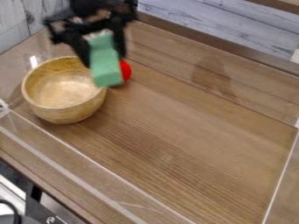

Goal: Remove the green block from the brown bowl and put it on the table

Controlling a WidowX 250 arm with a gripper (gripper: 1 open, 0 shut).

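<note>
The green block (105,59) hangs upright in the air, blurred by motion, its lower end just right of the brown bowl's far rim. My dark gripper (96,33) is shut on the block's upper end; the fingers are too blurred to make out singly. Below and to the left, the brown bowl (59,103) stands on the table, and its visible inside is empty. Bare wooden table (193,131) spreads to the right of the bowl.
A red ball (125,70) sits on the table close behind the block, partly covered by it. The table's middle and right side are clear. Along the back runs a pale planked wall (233,26).
</note>
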